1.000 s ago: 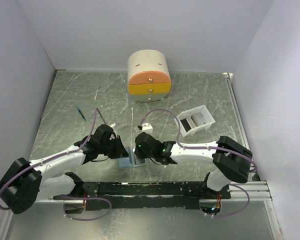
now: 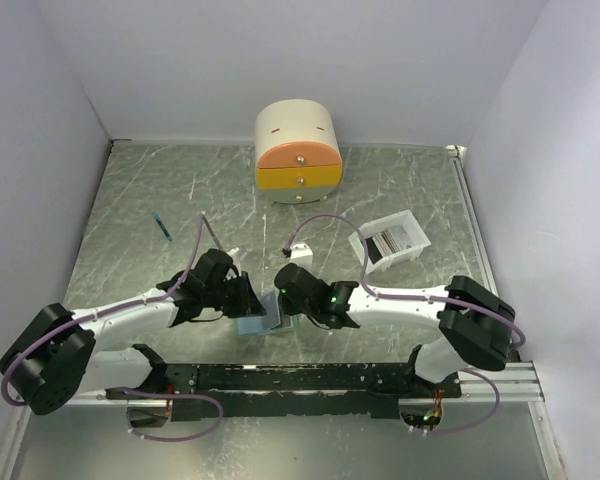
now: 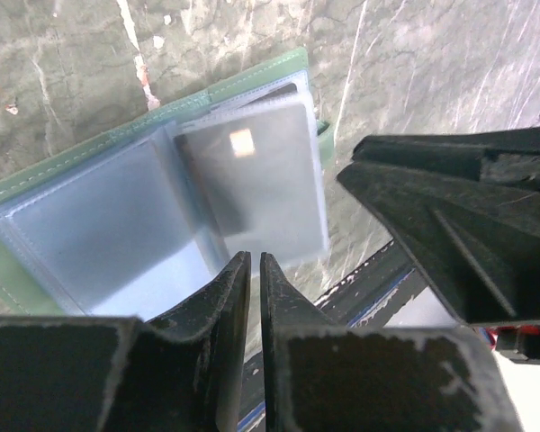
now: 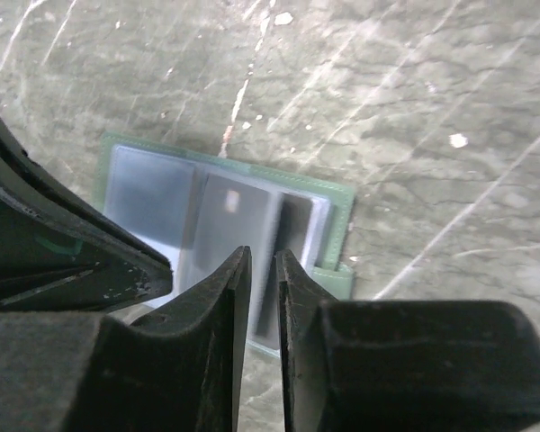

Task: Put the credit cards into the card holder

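Observation:
The card holder [image 2: 255, 325] lies open on the marble surface below both grippers, a pale green-and-blue folder with clear sleeves; a grey card [image 4: 225, 225] shows in its middle with a dark slot beside it in the right wrist view. My left gripper hangs over the holder, fingertips close together; whether anything is between them is unclear. My right gripper is also over the holder, its fingertips near each other above the grey card, nothing clearly held.
A white tray [image 2: 388, 240] with several cards sits at the right. A cabinet with coloured drawers [image 2: 298, 160] stands at the back. A thin blue item [image 2: 162, 227] lies on the left. The surface just in front of the cabinet is mostly clear.
My left gripper has shifted slightly right in the top view. My right arm has moved slightly right and toward the back.

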